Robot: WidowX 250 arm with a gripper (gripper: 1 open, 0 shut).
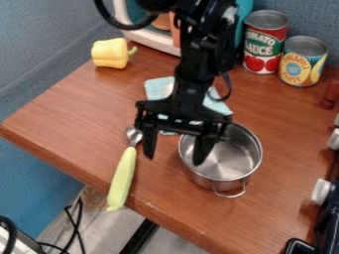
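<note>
My black gripper [173,148] is lowered over the table, its fingers open, one left of the steel pot and one at the pot's near-left rim. The steel pot [236,158] with a handle stands right of centre. A long pale yellow-green utensil with a metal head [121,182] lies to the left, beside the gripper. A light blue cloth [158,87] lies behind, partly hidden by the arm.
A yellow pepper [111,54] sits at the back left. Two cans, red [263,45] and yellow [300,64], stand back right. A black appliance is at the right edge; the wooden table's [73,119] left corner is clear.
</note>
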